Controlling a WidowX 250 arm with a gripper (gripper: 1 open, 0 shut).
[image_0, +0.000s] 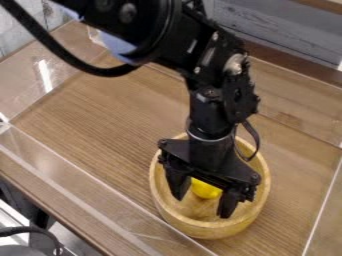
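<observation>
My black gripper (202, 187) is lowered into a pale yellow round bowl (185, 218) on the wooden table, its fingers open. A small bright yellow object (206, 191) sits in the bowl between and behind the fingers, partly hidden by them.
The wooden tabletop (94, 115) is clear to the left of the bowl and to its right. A pale wall stands at the back, and clear edging runs along the table's left and front side.
</observation>
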